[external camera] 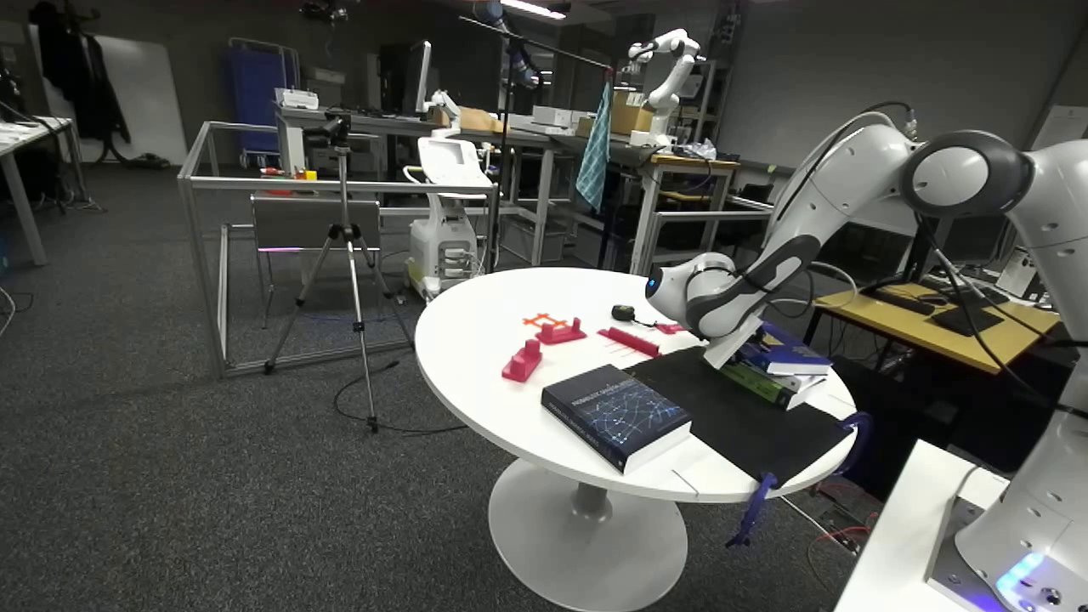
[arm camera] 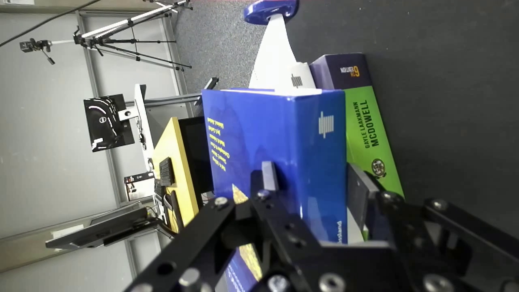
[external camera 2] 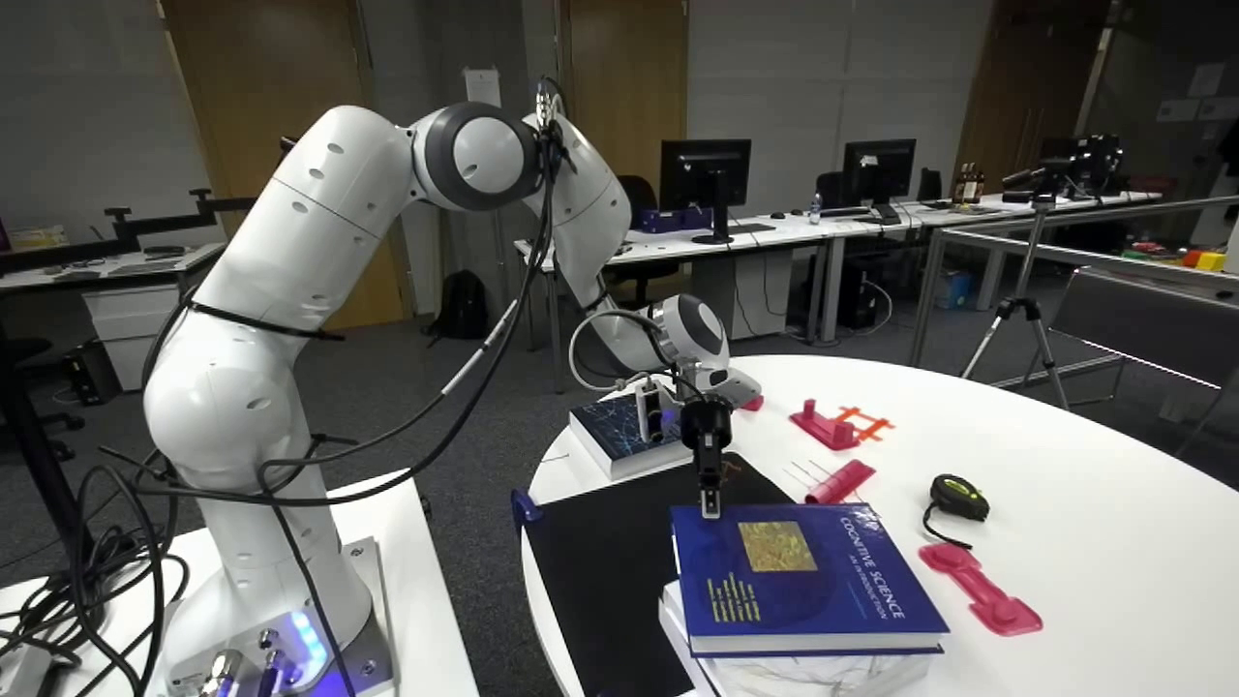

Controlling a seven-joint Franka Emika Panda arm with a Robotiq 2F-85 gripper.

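Note:
My gripper is shut on the blue "Cognitive Science" book (arm camera: 318,151), one finger on its front cover and the other on the underside, by the spine. In exterior view 2 the blue book (external camera 2: 801,581) lies roughly flat on top of a stack, with a finger (external camera 2: 710,501) over the cover's edge. Beneath it is a green book (arm camera: 369,131) with a dark purple band, its spine facing me. A white book (arm camera: 304,73) shows behind. In exterior view 1 the arm's hand partly hides the blue book (external camera: 796,359).
A dark blue book (external camera: 617,408) lies apart on the white round table (external camera: 479,337), near the black mat (external camera: 760,439). Pink printed parts (external camera 2: 831,428), a tape measure (external camera 2: 958,498) and a pink bracket (external camera 2: 982,590) are spread over the table. The far left of the table is clear.

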